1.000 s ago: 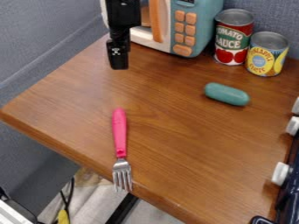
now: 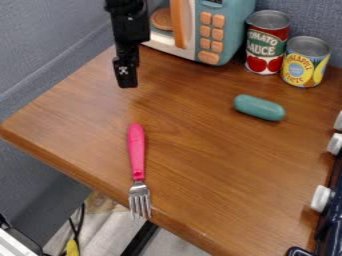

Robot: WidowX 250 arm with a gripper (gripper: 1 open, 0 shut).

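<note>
My black gripper [image 2: 127,72] hangs at the top left, over the back-left part of the wooden table, in front of a light blue toy microwave [image 2: 211,30] with an orange door and buttons. Whether its fingers are open or shut is unclear at this size. A fork [image 2: 136,155] with a pink handle lies lengthwise at the front left. A teal oblong object [image 2: 259,107] lies on the right half.
A tomato sauce can [image 2: 266,45] and a yellow can [image 2: 305,62] stand at the back right. A dark appliance with white knobs [image 2: 327,210] borders the right edge. The table's middle is clear.
My gripper has moved slightly to the left and a little toward the front of the table. The objects on the table have not moved.
</note>
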